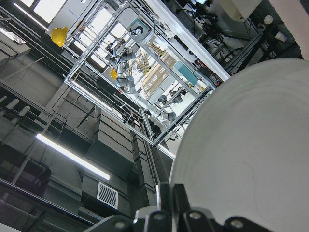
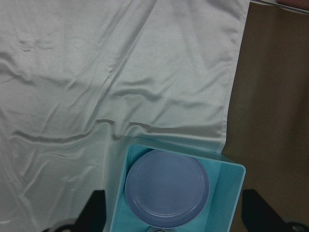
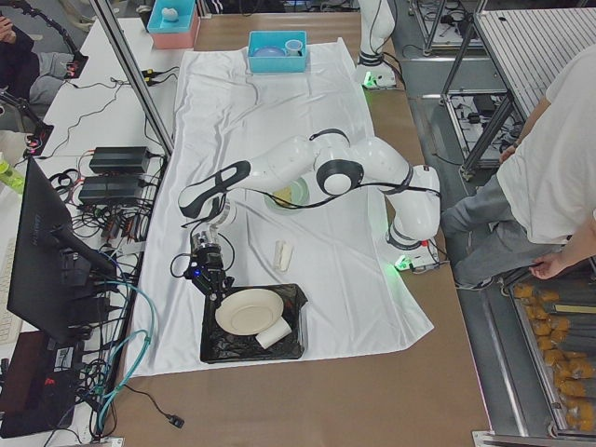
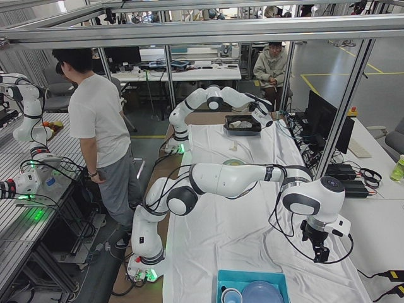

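Note:
My left gripper holds a cream plate (image 3: 250, 310) up over a black tray (image 3: 251, 349), with a white cylindrical item (image 3: 275, 332) in the tray. My left gripper (image 3: 218, 293) is at the plate's upper-left rim; in the left wrist view the plate (image 1: 241, 145) fills the right side and the fingers (image 1: 179, 198) are closed on its rim. My right gripper is open above a blue bin (image 2: 227, 183) holding a blue plate (image 2: 166, 188), with nothing between its fingers.
A green bowl (image 3: 296, 194) is partly hidden under an arm, and small pale pieces (image 3: 282, 256) lie on the white cloth (image 3: 372, 307). A person stands beside the table. The cloth between bins is mostly clear.

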